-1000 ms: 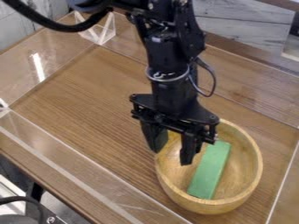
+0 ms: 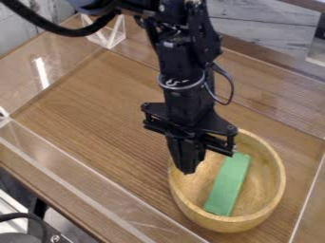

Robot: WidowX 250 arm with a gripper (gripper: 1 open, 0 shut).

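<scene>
The black gripper (image 2: pixel 191 150) hangs over the left part of a round light-wood bowl (image 2: pixel 195 206), its fingers pointing down at the bowl's rim area. Its fingertips are dark and partly hidden, so what lies between them cannot be made out. A green block (image 2: pixel 227 184) lies in the right part of the bowl, apart from the gripper.
The wooden table (image 2: pixel 89 114) is clear to the left and behind. Clear plastic pieces stand at its far left edges. A dark cable lies at the lower left corner.
The gripper has shifted slightly over the bowl's left side and now covers the small yellowish patch that showed between its fingers earlier. The green block has not visibly moved.
</scene>
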